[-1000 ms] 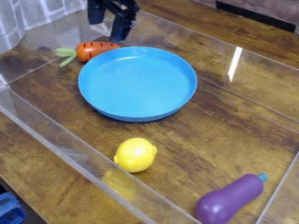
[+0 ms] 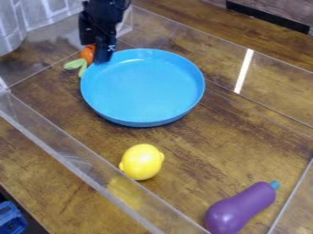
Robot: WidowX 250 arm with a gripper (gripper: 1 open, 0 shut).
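Note:
My black gripper (image 2: 98, 47) reaches down from the top left, open, over an orange carrot (image 2: 87, 53) with pale green leaves (image 2: 76, 65), which lies just left of a round blue plate (image 2: 142, 86). The gripper covers much of the carrot; whether it touches it cannot be told.
A yellow lemon (image 2: 142, 162) lies below the plate, and a purple eggplant (image 2: 239, 206) at the bottom right. Clear plastic walls edge the wooden surface (image 2: 226, 137), which is bare to the right of the plate. A blue object (image 2: 9, 219) shows at the bottom left corner.
My gripper has come down onto the carrot's place and slightly left, now hiding more of it. The plate, lemon and eggplant have not moved.

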